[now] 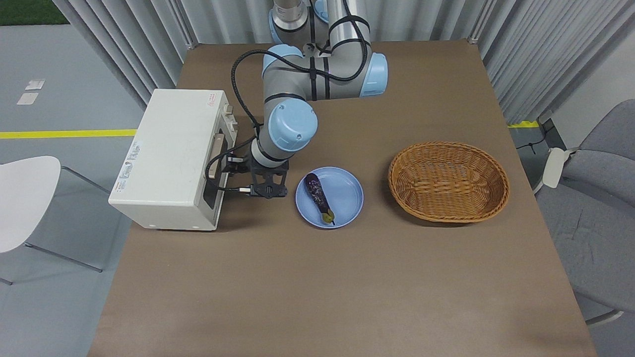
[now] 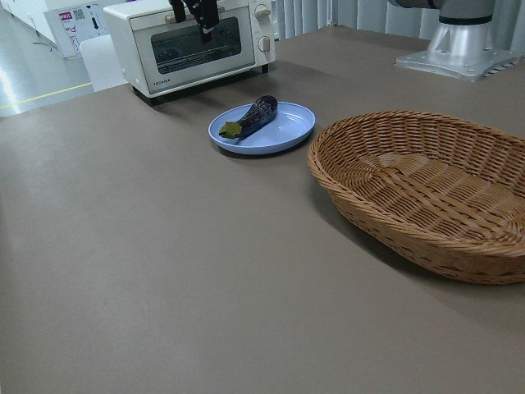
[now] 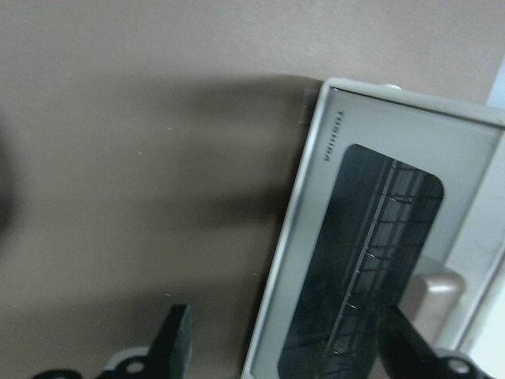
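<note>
My gripper is over the front of the white Toshiba toaster oven, beside its handle; in the wrist view its two dark fingers are wide apart, with bare table and oven door between them. The oven door stands upright, closed or nearly so. To the oven's right, a dark eggplant with a green cap lies on a blue plate.
An empty wicker basket sits right of the plate. The front half of the table is clear. Chairs stand off both sides of the table.
</note>
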